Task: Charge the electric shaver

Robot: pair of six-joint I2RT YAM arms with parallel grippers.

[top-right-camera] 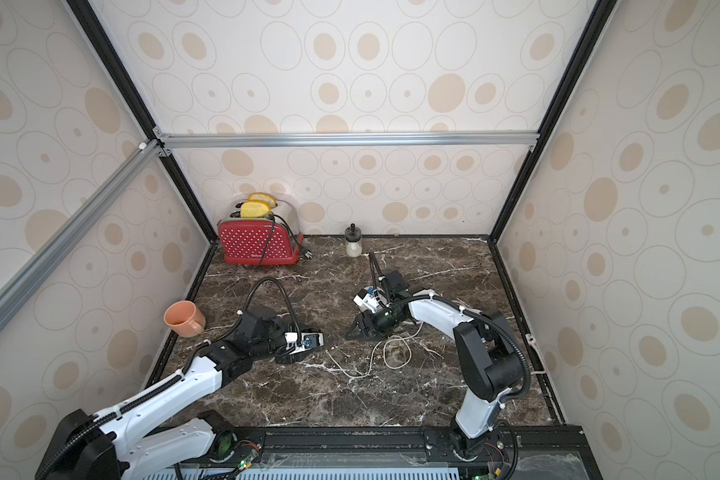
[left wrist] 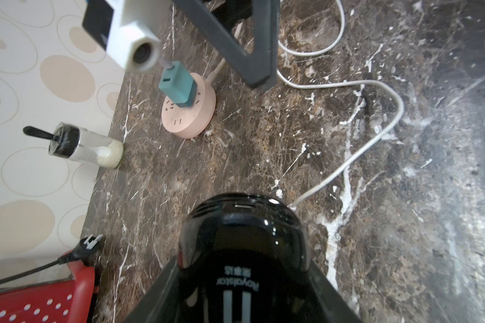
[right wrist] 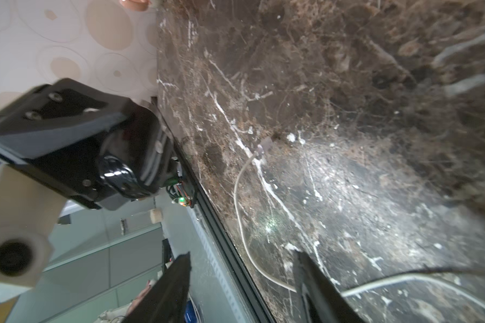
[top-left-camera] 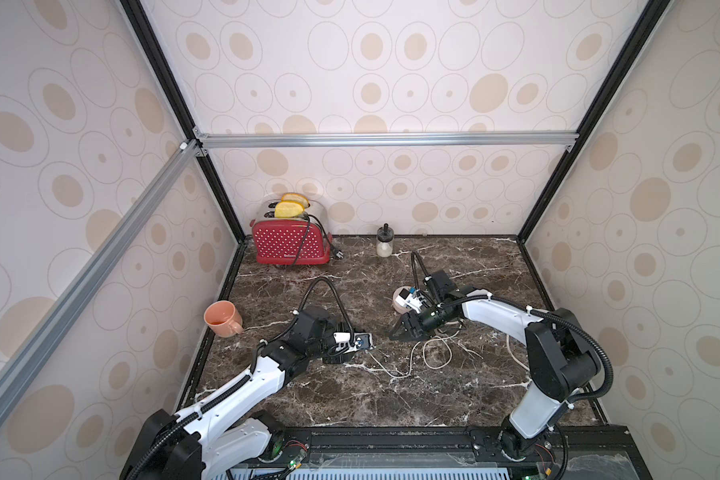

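Note:
A glossy black shaver (left wrist: 241, 253) with white lettering fills the lower middle of the left wrist view, where my left gripper is shut on it. Seen in the right wrist view, the white charging cable (right wrist: 239, 215) lies across the marble and ends in a small pale plug (right wrist: 264, 145), apart from any finger. My right gripper is open, nothing between its fingers; it hovers right of the left arm in the top views. A teal charger block (left wrist: 177, 83) is plugged into the round pink socket (left wrist: 191, 115). The shaver's port cannot be made out.
A red toaster (top-left-camera: 290, 242) with yellow slices stands at the back left, its black plug (left wrist: 89, 245) loose. A shaker jar (top-left-camera: 385, 240) is against the back wall, an orange mug (top-left-camera: 224, 318) at the left edge. The front table is mostly clear.

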